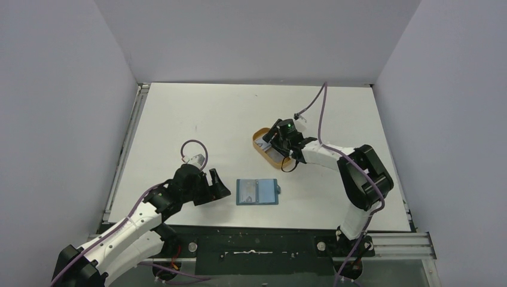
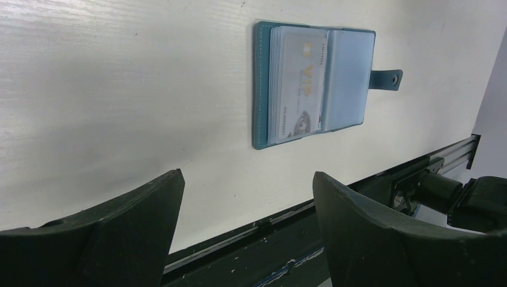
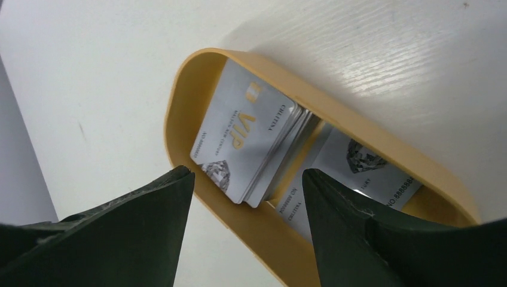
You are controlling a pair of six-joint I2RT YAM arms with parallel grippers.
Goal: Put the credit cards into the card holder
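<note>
Silver VIP cards [image 3: 239,128] lie overlapping at one end of a tan tray in the right wrist view, with another card [image 3: 335,173] at its other end. Over the tray is my right gripper, open, with no card gripped between its fingers. The blue card holder [image 1: 238,192] lies open on the table. Its left side holds a VIP card [image 2: 299,84] under a clear sleeve, and the right sleeve [image 2: 350,78] shows no card. My left gripper stands open and empty left of the holder, apart from it.
The tan tray [image 3: 326,98] has raised walls close to the right fingers. A strap with a snap [image 2: 385,80] sticks out from the holder's right side. The white table is clear at the back and left; its front edge borders a dark rail [image 1: 251,229].
</note>
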